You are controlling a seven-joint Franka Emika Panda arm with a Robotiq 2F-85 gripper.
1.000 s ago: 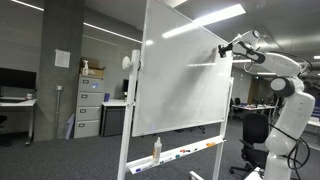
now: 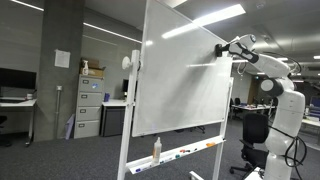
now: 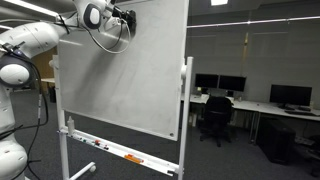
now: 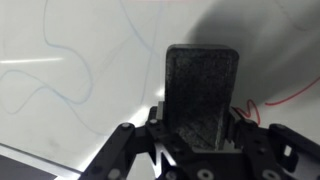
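Observation:
A dark, block-shaped eraser (image 4: 200, 90) fills the centre of the wrist view, and my gripper is shut on it. Behind it is the whiteboard (image 4: 60, 60), marked with faint blue lines and a red squiggle (image 4: 255, 110). In exterior view 1 the gripper (image 2: 222, 49) is up at the board's (image 2: 180, 80) upper right edge. From the other side, exterior view 2 has the gripper (image 3: 124, 18) near the top of the board (image 3: 120, 80). Whether the eraser touches the surface I cannot tell.
The board's lower tray (image 2: 180, 158) carries several markers and a spray bottle (image 2: 157, 150). An office chair (image 3: 216, 118) and desks with monitors stand behind the board in exterior view 2. Filing cabinets (image 2: 90, 100) are at the back left.
At the board's upper right, the gripper and eraser have shifted slightly over the last second. The board and the things on its tray have stayed put.

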